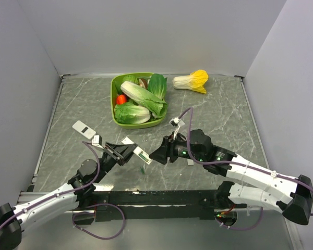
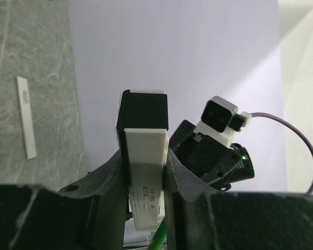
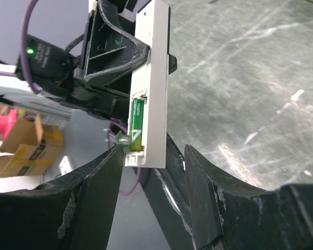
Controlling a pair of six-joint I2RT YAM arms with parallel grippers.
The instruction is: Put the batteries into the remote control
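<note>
My left gripper [image 1: 131,149] is shut on the white remote [image 1: 142,154], which it holds up at a slant over the table's front. In the right wrist view the remote's open compartment faces me with one green battery [image 3: 137,121] lying lengthwise in it. A second green battery [image 3: 124,139] appears beside the compartment, blurred and seen nearly end-on. From above, that loose battery [image 1: 142,169] is a green smear in front of the remote, clear of both grippers. My right gripper stands part open at the remote's lower end, with no battery between its fingers.
A green basket of vegetables [image 1: 115,117] stands at the back, with a yellow-leaved cabbage [image 1: 193,81] to its right. Another flat white device [image 1: 84,129] lies at left. A small white piece [image 1: 190,162] is partly hidden beneath the right arm. The right-hand table is mostly clear.
</note>
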